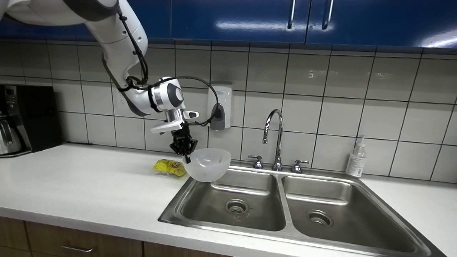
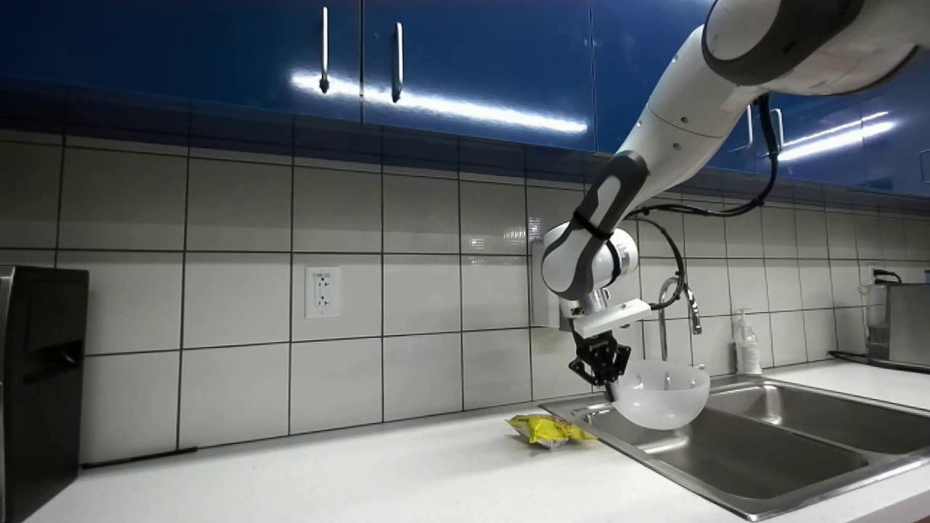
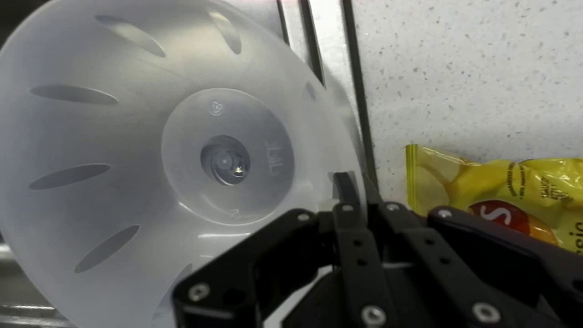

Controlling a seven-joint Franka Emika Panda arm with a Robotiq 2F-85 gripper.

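A translucent white bowl (image 1: 208, 167) hangs over the left basin of the steel sink (image 1: 283, 201), tilted slightly. My gripper is shut on the bowl's rim, with one finger inside the wall and the other outside. From the wrist view I look down into the bowl (image 3: 229, 156), which is empty. The yellow snack bag (image 3: 492, 191) lies on the counter just beyond the sink's left edge, close below my gripper (image 2: 608, 396) and not touched by it as far as I can see.
A chrome faucet (image 1: 278, 141) rises behind the sink to the right of the bowl. A soap bottle (image 1: 356, 158) stands at the back right, and a dispenser (image 1: 221, 96) hangs on the wall behind the arm. At far left is a coffee maker (image 1: 30, 120); the left counter (image 1: 85, 180) is otherwise clear.
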